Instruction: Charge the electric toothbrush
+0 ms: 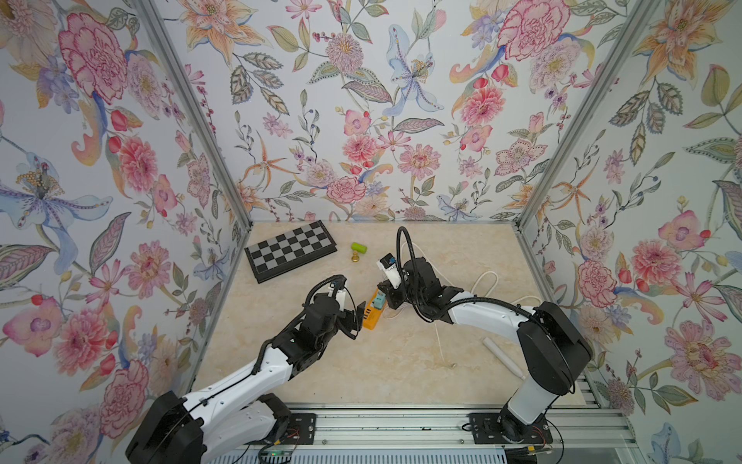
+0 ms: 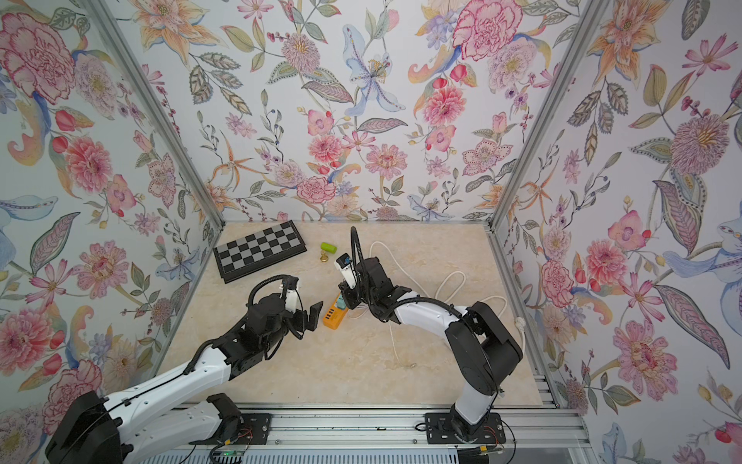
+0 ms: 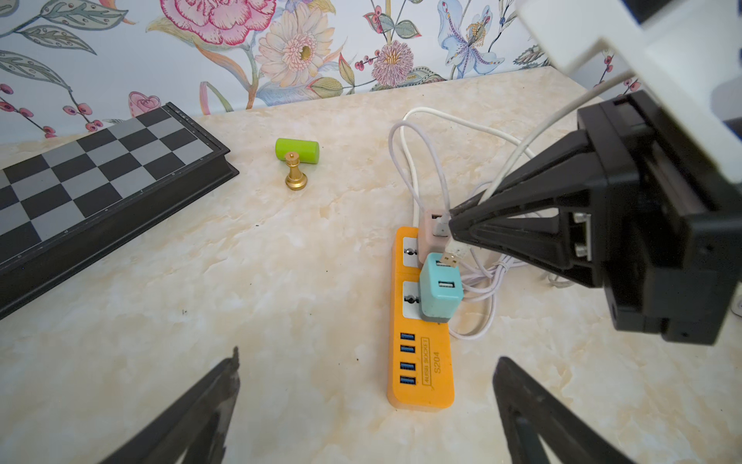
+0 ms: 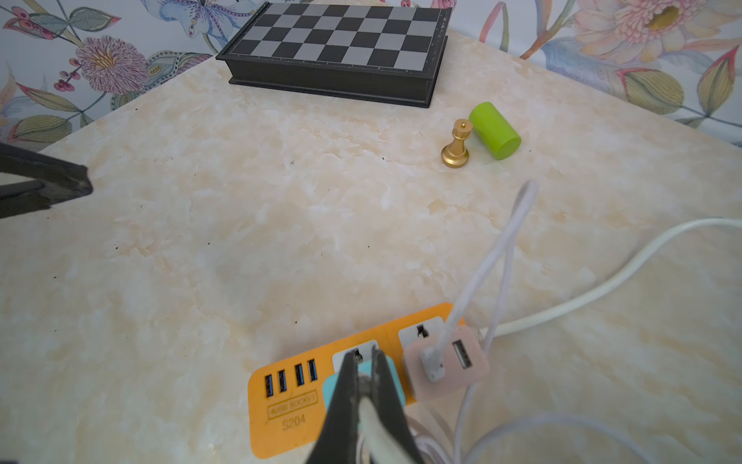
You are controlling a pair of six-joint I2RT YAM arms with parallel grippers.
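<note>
An orange power strip (image 3: 421, 371) lies mid-table, carrying a cyan USB charger (image 3: 441, 301) and a pink charger (image 4: 433, 363) with a white plug in it. My right gripper is shut just above the chargers, a white cable and small connector at its tips; whether these are pinched cannot be told clearly. My left gripper stands open to the left front of the strip, with nothing between its fingers. A white rod-like object (image 1: 502, 357), possibly the toothbrush, lies at the right front.
A chessboard box (image 1: 290, 249) is at the back left, with a green cylinder (image 3: 296, 150) and gold chess piece (image 3: 296, 174) beside it. Loose white cables sprawl rightward of the strip. The left front table is clear.
</note>
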